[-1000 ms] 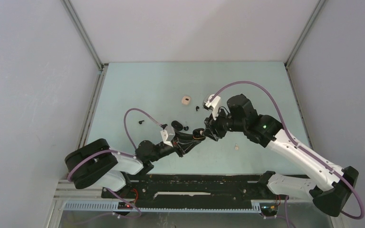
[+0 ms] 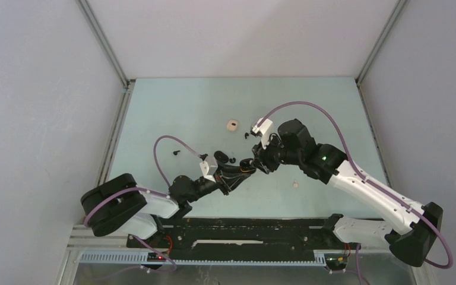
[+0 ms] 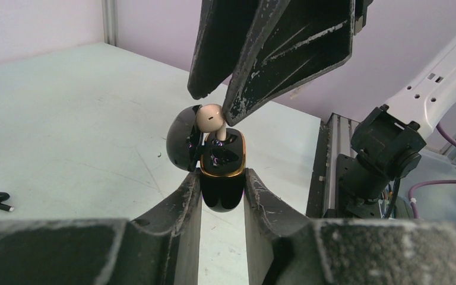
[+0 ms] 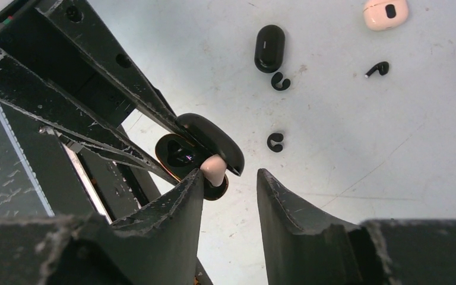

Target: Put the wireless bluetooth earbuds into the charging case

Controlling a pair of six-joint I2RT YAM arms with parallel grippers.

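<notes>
My left gripper is shut on an open black charging case (image 3: 219,190), its lid standing up. A pale pink earbud (image 3: 210,117) sits at the case, stem down into it. My right gripper hangs right over the case with its fingers parted; in the left wrist view one fingertip is at the earbud's head, and whether it touches cannot be told.
A black oval case (image 4: 269,47), a pink case (image 4: 385,13), a black earbud (image 4: 377,69) and black hook-shaped pieces (image 4: 275,142) lie on the table. The table's back is clear.
My right arm has shifted slightly at the case over the last second. The left arm looks unchanged.
</notes>
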